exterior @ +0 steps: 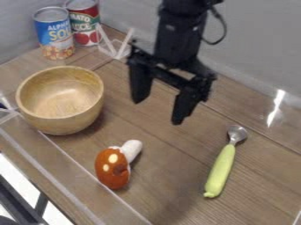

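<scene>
My black gripper (164,93) hangs over the middle of the wooden table, open, its two fingers apart with nothing visible between them. It is to the right of a tan bowl (59,97) and above and behind a toy mushroom (114,166) with an orange spotted cap and white stem, which lies at the front left. A pale green long object (221,169) with a silvery end lies at the right, to the front right of my gripper.
Two cans, an alphabet soup can (55,35) and a red-labelled can (86,19), stand at the back left by white walls. The front middle and right of the table (165,185) are mostly clear.
</scene>
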